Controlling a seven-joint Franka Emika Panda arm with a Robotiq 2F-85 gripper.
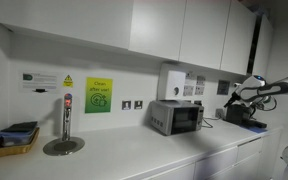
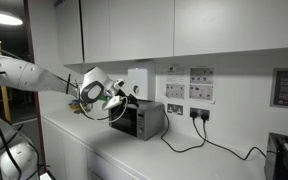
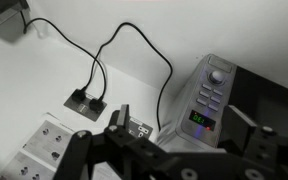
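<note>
My gripper is open in the wrist view, its dark fingers apart at the lower middle with nothing held between them. Beyond them is the microwave (image 3: 219, 82), with its knob, buttons and a lit green display. In exterior view 2 the white arm reaches over the counter, with the gripper close to the microwave (image 2: 137, 121); whether they touch cannot be told. The microwave (image 1: 176, 117) stands on the counter in exterior view 1, door shut, while the gripper is small and dark at the far right.
Black cables (image 2: 184, 146) run from wall sockets (image 2: 199, 113) along the counter. A paper dispenser (image 1: 171, 80) hangs above the microwave. Far left are a tap (image 1: 67, 118) and a basket (image 1: 15, 147). Between tap and microwave, the counter (image 1: 119, 148) is clear.
</note>
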